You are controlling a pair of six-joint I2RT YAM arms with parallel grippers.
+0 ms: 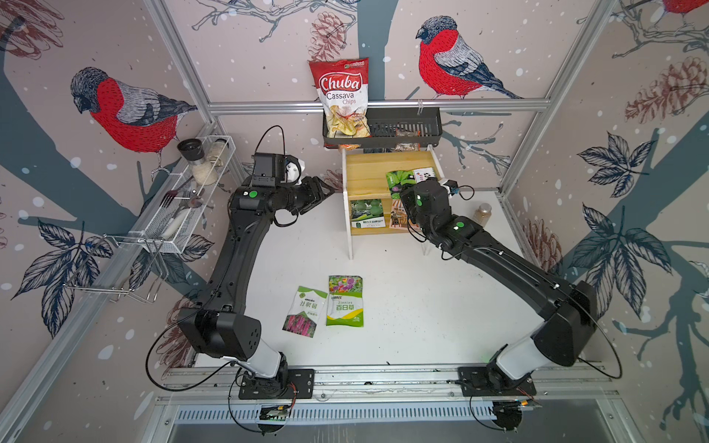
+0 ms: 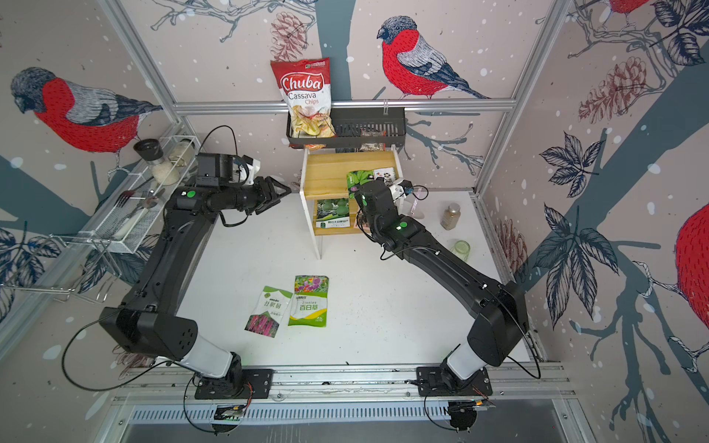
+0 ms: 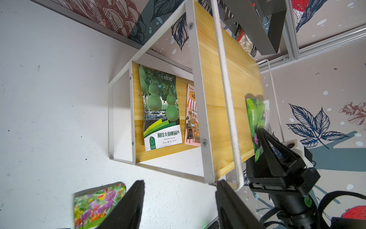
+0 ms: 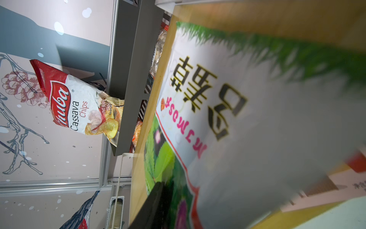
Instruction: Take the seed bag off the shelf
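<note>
At the front edge of the upper shelf point(image 1: 380, 164), on its right side, lies a seed bag point(image 4: 213, 114) with green leaves on a white ground. My right gripper is at the bag; one dark finger point(image 4: 150, 210) shows against its printed face. The bag hides the other finger, so whether the fingers hold it cannot be told. Left of the shelf, in the air, my left gripper is open and empty. On the lower shelf lie a gourd seed bag point(image 3: 160, 110) and a pink bag point(image 3: 193, 114).
Two seed bags, a white-and-purple one point(image 1: 305, 311) and a green one point(image 1: 345, 301), lie on the front table. A dark basket point(image 1: 402, 127) with a chip bag point(image 1: 343, 96) hangs above the shelf. The table's front middle is otherwise clear.
</note>
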